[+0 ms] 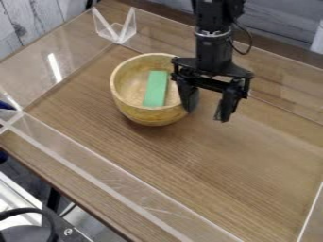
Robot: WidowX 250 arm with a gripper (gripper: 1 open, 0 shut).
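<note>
A black gripper (209, 99) hangs from the arm at the upper middle, its two fingers spread open, the left one at the right rim of a wooden bowl and the right one over the bare table. The round bowl (131, 104) holds a green block (155, 88) standing out against its light interior. Nothing clear shows between the fingers.
A small clear container (115, 26) stands at the back left. The wooden table (190, 180) is bare at the front and right. A black cable or part lies at the lower left edge.
</note>
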